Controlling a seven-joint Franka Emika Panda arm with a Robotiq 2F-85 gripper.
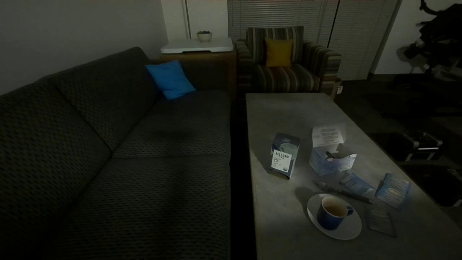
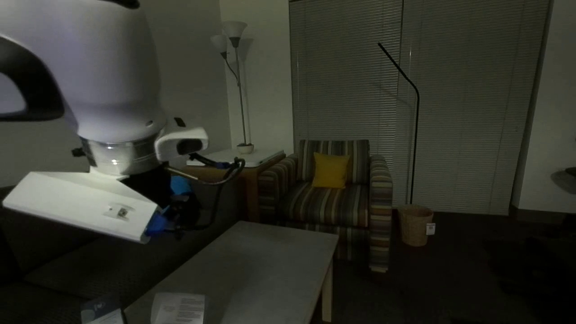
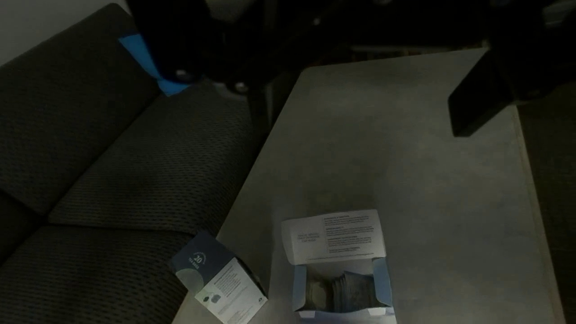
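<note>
In the wrist view my gripper stands open over the table, its dark fingers point(image 3: 478, 102) wide apart and nothing between them. Beyond and below it is the open light-blue tea box point(image 3: 341, 237), lid up, with several packets inside. Left of that stands the dark Allegro tea box point(image 1: 283, 156). A blue cup point(image 1: 331, 219) of brown liquid sits on a white saucer point(image 1: 314, 216). Behind the saucer lies a spoon point(image 1: 346, 193). Blue packets point(image 1: 357, 183) and another blue packet point(image 1: 392, 190) lie to the right, with a clear-looking wrapper point(image 1: 380, 221) nearer.
A grey couch point(image 1: 182, 190) with a blue pillow point(image 1: 171, 79) runs along the table's left side. At the far end stands a striped armchair point(image 1: 318, 65) with a yellow pillow point(image 1: 278, 52).
</note>
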